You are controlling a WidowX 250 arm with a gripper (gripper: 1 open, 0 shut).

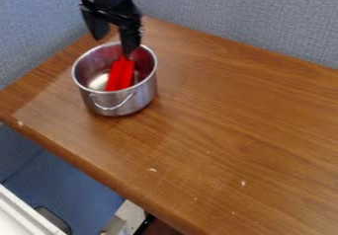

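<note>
A silver metal pot point(114, 99) with a wire handle sits near the left edge of the wooden table, with a red object point(118, 74) inside it. Over the pot's back rim hangs my dark gripper point(110, 32), open, its fingers above the red object, with nothing seen held between them.
The table is bare to the right and in front of the pot. Grey-blue padded walls stand behind and left. Below the left edge are a blue floor and a white slatted object point(20, 219).
</note>
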